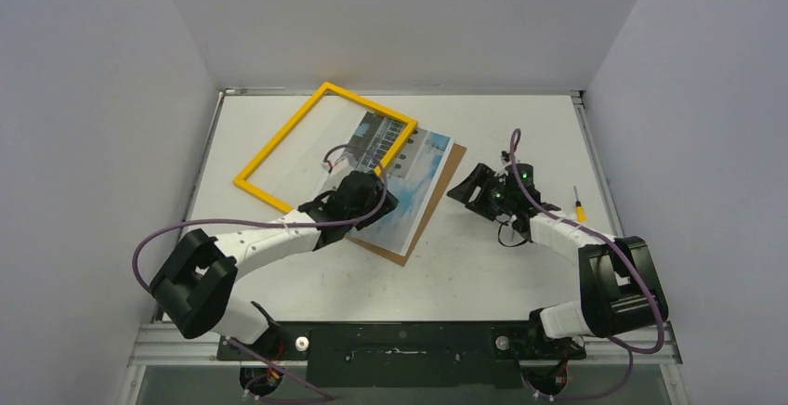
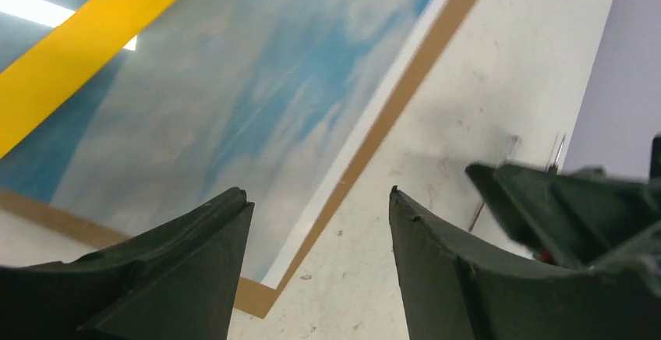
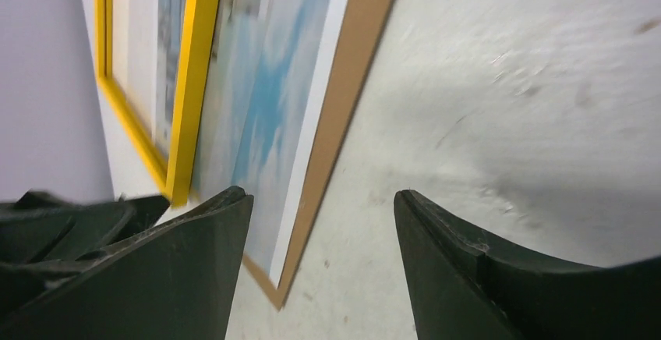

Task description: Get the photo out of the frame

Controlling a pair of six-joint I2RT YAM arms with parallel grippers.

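The yellow frame (image 1: 279,145) lies tilted on the table's left half, overlapping part of the photo (image 1: 404,196), a blue-sky picture with a white border. Brown backing board (image 1: 440,182) shows along the photo's right and lower edges. My left gripper hovers over the photo's lower part; its fingers (image 2: 210,239) stand apart, with the photo's edge and board beneath and nothing gripped. To the right of the board, my right gripper is open above bare table, empty. In the top view the left arm hides the frame's lower corner.
A yellow-handled screwdriver (image 1: 579,208) lies at the table's right side, near the right arm. The white table (image 1: 520,122) is clear at the back right and at the front middle.
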